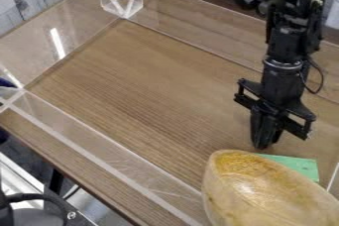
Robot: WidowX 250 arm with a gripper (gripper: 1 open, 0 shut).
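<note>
My black gripper (263, 133) points straight down at the right side of the wooden tray, low over its floor. It appears shut, with nothing visible between its fingers. Just below it lie a light green flat block (296, 167) and a large tan, rounded object (265, 195), which fills the lower right corner and covers part of the block. Whether the fingertips touch the floor or the block is unclear.
The wooden tray floor (133, 81) is bare through the middle and left. Clear plastic walls run along its edges, with a clear corner bracket at the upper left. A dark object with a cable sits outside at the lower left.
</note>
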